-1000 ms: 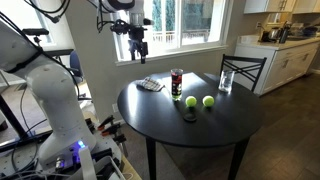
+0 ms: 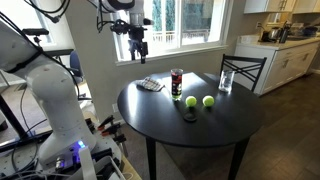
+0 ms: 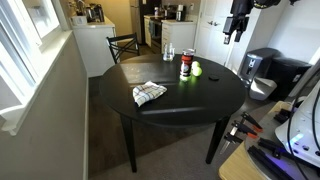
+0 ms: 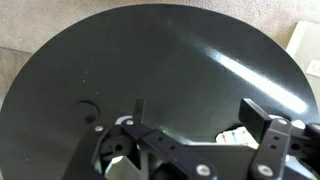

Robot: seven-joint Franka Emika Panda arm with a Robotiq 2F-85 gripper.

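Note:
High above the near left side of the round black table [image 2: 150, 112], my gripper stands open, its two fingers wide apart in the wrist view and nothing between them. A red and dark canister [image 2: 176, 84] stands upright near the table's middle. Two bright green round objects [image 2: 191, 101] [image 2: 208, 101] sit to its right. In front of them lies a flat black disc [image 2: 190, 117], dark on dark. A folded checked cloth [image 3: 148, 93] rests near the window side. Toward the back stands a clear container [image 2: 226, 82]. My gripper's body hides part of the tabletop in the wrist view.
A black chair [image 2: 245, 66] is drawn up at the far side of the table. Behind it are white kitchen cabinets [image 2: 290, 68], and a window [image 2: 180, 25] runs along one side. Much of the near tabletop is bare.

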